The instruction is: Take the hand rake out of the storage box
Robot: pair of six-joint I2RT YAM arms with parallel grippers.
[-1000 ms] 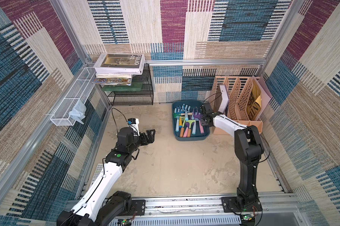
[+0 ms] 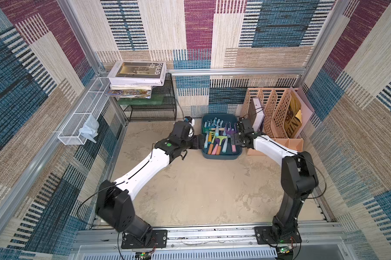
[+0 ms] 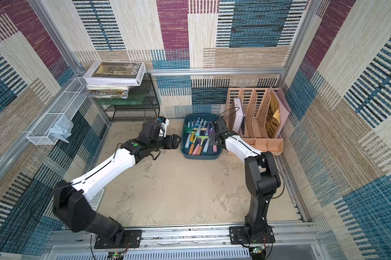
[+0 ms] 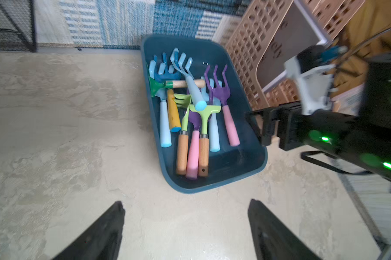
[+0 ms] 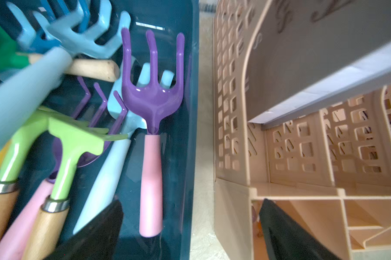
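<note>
A dark teal storage box (image 4: 243, 169) holds several garden tools. Purple rakes with pink handles (image 5: 152, 182), pale blue rakes (image 4: 195, 91), a green hoe (image 4: 204, 112) and wooden-handled tools lie in it. My left gripper stands open over the table, left of and in front of the box, with nothing between its fingers. My right gripper hangs open at the box's right side, near the pink handle, holding nothing.
A peach file organiser (image 2: 275, 145) with folders stands right of the box. A black wire rack (image 2: 150, 112) with books is at back left, a white wire basket (image 2: 69, 138) on the left wall. The table's front is clear.
My left arm has swung right and back toward the box. My right arm has shifted slightly right. The box sits slightly further back and right than one second ago.
</note>
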